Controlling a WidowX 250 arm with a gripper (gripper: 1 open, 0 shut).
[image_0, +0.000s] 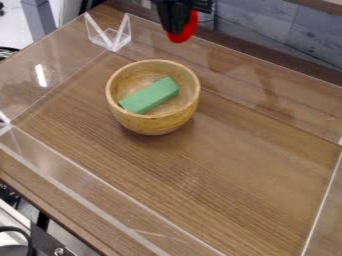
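The gripper is at the top centre, mostly cut off by the frame's edge, with a red object at it; whether it is shut on it cannot be told. Below it to the left, a round wooden bowl holds a green block. A clear plastic piece stands at the back left, left of the gripper.
The wooden table is clear on the right and in front of the bowl. A raised back edge or wall runs along the top right. The table's left edge shows at the lower left.
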